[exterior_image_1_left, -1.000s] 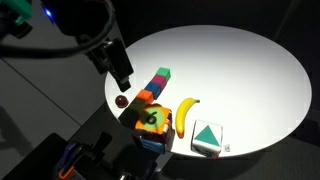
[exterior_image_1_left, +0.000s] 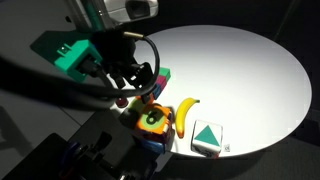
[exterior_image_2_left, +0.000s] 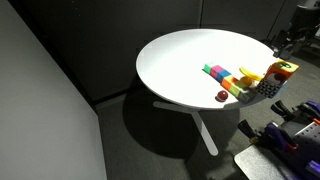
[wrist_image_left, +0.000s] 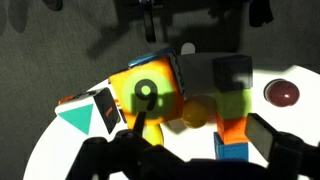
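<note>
In the wrist view my gripper is open, with its dark fingers set wide apart at the bottom. A row of small coloured blocks, with an orange block (wrist_image_left: 232, 132) and a blue block (wrist_image_left: 232, 151) among them, lies towards the right finger. Left of that row is a large orange and green cube (wrist_image_left: 148, 90) with a digit on top. A yellow banana (wrist_image_left: 153, 134) is partly hidden below the cube. In exterior view 1 the arm covers part of the block row, leaving a green block (exterior_image_1_left: 164, 75) in sight.
A white cube with a green triangle (exterior_image_1_left: 207, 138) stands near the table edge. The dark red round fruit (wrist_image_left: 282, 93) lies to the left of the blocks. Much of the white round table (exterior_image_1_left: 245, 70) is bare. A dark cable (exterior_image_1_left: 60, 95) crosses in front of the view.
My gripper has come rightward and lower in exterior view 1, now covering part of the block row. The objects on the table look unmoved.
</note>
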